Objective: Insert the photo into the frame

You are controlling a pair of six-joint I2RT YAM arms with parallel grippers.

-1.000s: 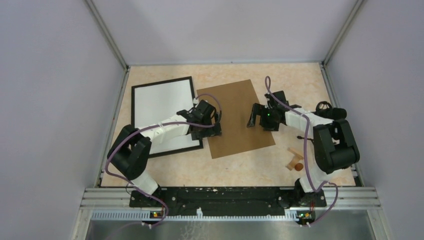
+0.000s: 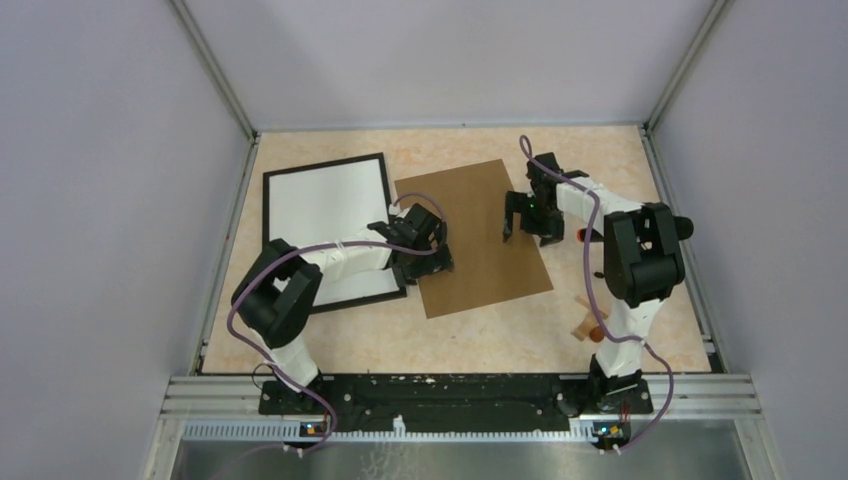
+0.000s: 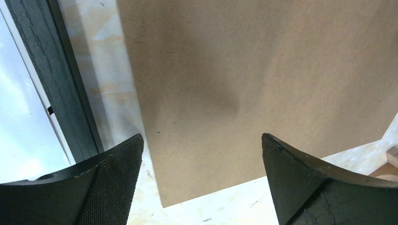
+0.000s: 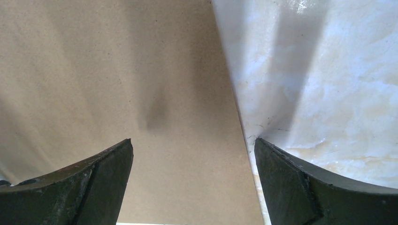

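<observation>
A brown square sheet [image 2: 470, 280] lies in the middle of the table, right of a black frame [image 2: 324, 160] with a white inside [image 2: 310, 200]. My left gripper is open over the sheet's left edge, close beside the frame's dark bar [image 3: 56, 89], nothing between its fingers. My right gripper is open over the sheet's right edge [image 4: 225, 117], its fingers straddling that edge low over the surface. No separate photo can be told apart from the brown sheet.
Wooden pieces [image 2: 585, 325] and a small round item [image 2: 597, 334] lie at the front right beside the right arm. Dark objects [image 2: 683, 228] are at the right, partly hidden by that arm. The table's back strip is clear.
My right gripper has moved toward the back along the sheet's right edge. My left gripper has moved slightly right and frontward. The sheet is shifted very slightly to the right.
</observation>
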